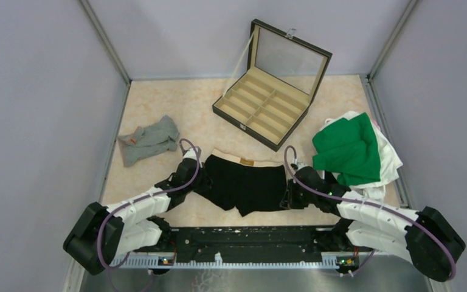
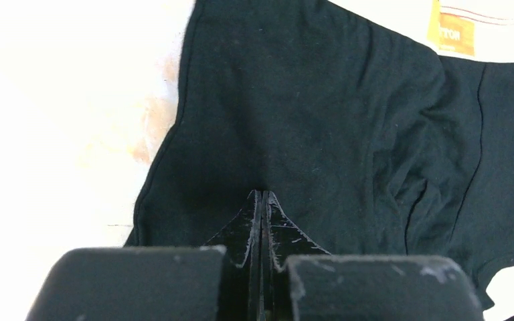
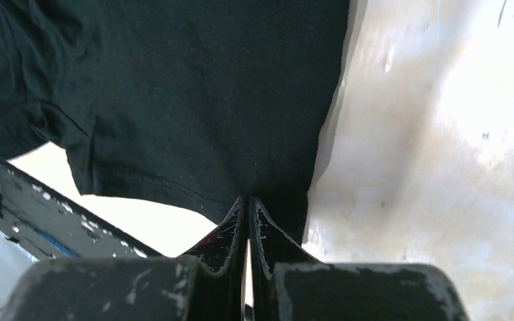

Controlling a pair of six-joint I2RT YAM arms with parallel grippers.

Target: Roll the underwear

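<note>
Black underwear (image 1: 245, 185) with a pale waistband lies spread flat across the front middle of the table, waistband toward the back. My left gripper (image 1: 203, 182) is down on its left side; in the left wrist view its shut fingertips (image 2: 253, 207) rest on or just over the black fabric, which shows some wrinkles. My right gripper (image 1: 288, 201) is at the lower right corner; in the right wrist view its shut fingertips (image 3: 263, 217) touch or hover over the cloth near the hem. Whether either pinches any fabric is hidden.
An open compartment box (image 1: 252, 111) stands at the back centre. Folded grey cloth (image 1: 149, 140) lies at left, a pile of green (image 1: 346, 146) and white cloths at right, close to my right arm. The table is clear at back left.
</note>
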